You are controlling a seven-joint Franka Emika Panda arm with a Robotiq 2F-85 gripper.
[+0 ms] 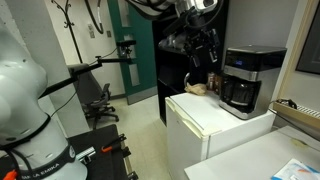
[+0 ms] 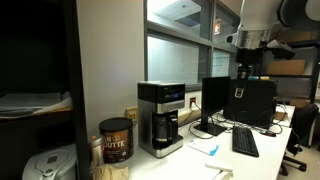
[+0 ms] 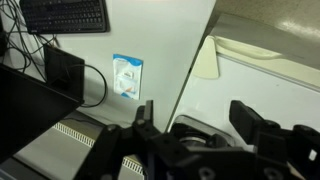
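My gripper stands open, a wide gap between its two dark fingers and nothing seen held there. In exterior view 1 it hangs high over the white counter [image 1: 204, 112], left of the black-and-silver coffee maker [image 1: 246, 80] and apart from it. The wrist view looks down, with part of the coffee maker's dark top [image 3: 197, 127] beyond the gap between the fingers. A glass carafe [image 2: 164, 130] sits inside the coffee maker in exterior view 2. On the white surface lies a flat blue-and-white packet [image 3: 127, 76].
A dark canister [image 2: 116, 140] and a rice cooker [image 2: 50, 162] stand beside the coffee maker. Beyond it are a monitor [image 2: 216, 92] and a keyboard [image 2: 244, 141]. A pale wedge-shaped piece [image 3: 207, 60] lies near the counter edge. The counter's front part is clear.
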